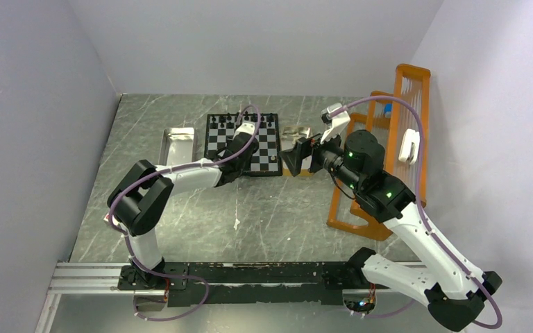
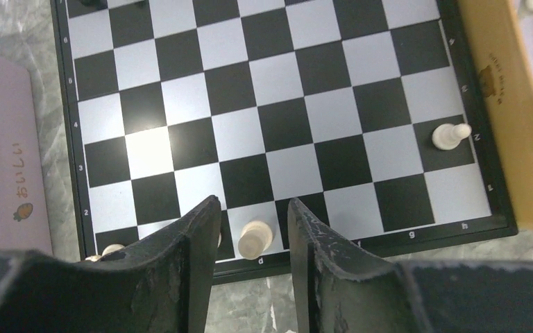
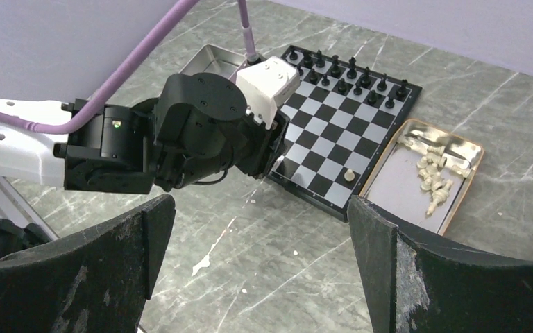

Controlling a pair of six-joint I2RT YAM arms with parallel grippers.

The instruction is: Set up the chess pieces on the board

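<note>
On the chessboard, a cream chess piece stands on the d1 square in the left wrist view. Both fingers of my left gripper are spread apart on either side of it, with gaps between. A cream pawn occupies h2. More cream pieces near the board's a to c corner are mostly hidden behind the left finger. Black pieces line the far rows. Wide apart and empty, my right gripper hangs away from the board.
Right of the board sits a tray with several cream pieces lying in a heap. An emptier metal tray is left of the board. Wooden racks stand at far right. Front tabletop is clear.
</note>
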